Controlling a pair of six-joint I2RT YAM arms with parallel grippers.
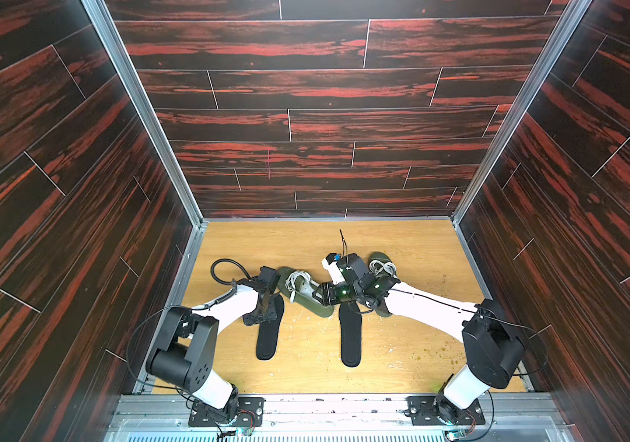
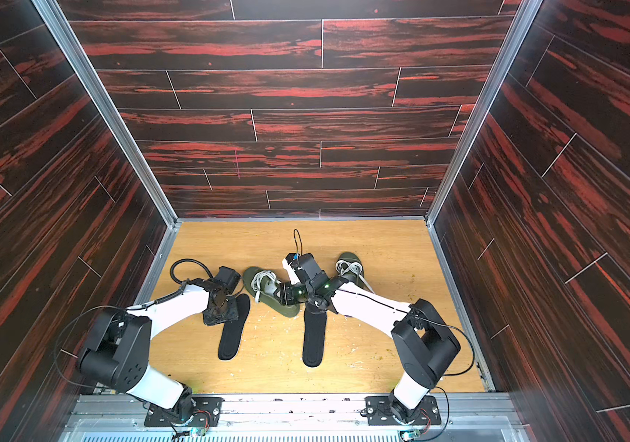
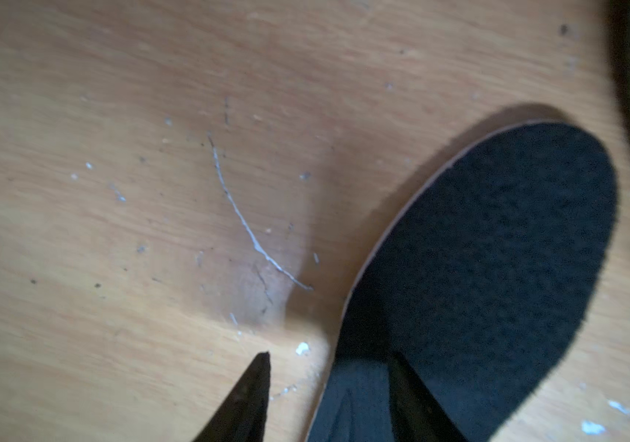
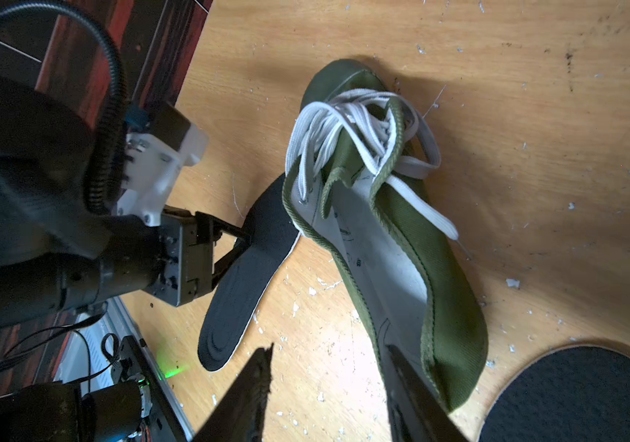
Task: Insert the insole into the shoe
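A black insole lies flat on the wooden table at the left; my left gripper is open low over it, one finger above the insole, one above bare wood. An olive shoe with white laces lies angled in the middle, its interior open. My right gripper hangs open over this shoe's heel end, nothing between its fingers. A second insole lies right of the middle, and a second olive shoe stands behind my right arm, partly hidden.
Free table shows along the back and between the two insoles at the front. Dark walls with metal edges enclose the table on the sides and back. The left arm's looped cable arches over the left side.
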